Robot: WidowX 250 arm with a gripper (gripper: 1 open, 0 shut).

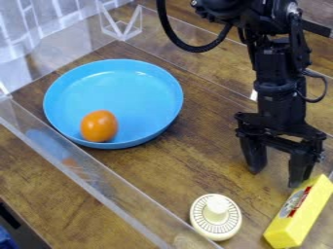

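The black gripper (277, 159) hangs at the right, low over the wooden table, its fingers apart with no object visible between them. Just below its right side lies a yellow box (295, 219) with a red and white label, angled along the table's right. A white round object (215, 219) with a knob on top sits to the lower left of the gripper. On the left, an orange ball-like fruit (99, 124) rests in a blue bowl (143, 88).
A clear plastic barrier (78, 175) runs diagonally along the lower left. Bare wood (176, 160) fills the middle of the table. A small white object (254, 94) is partly hidden behind the arm.
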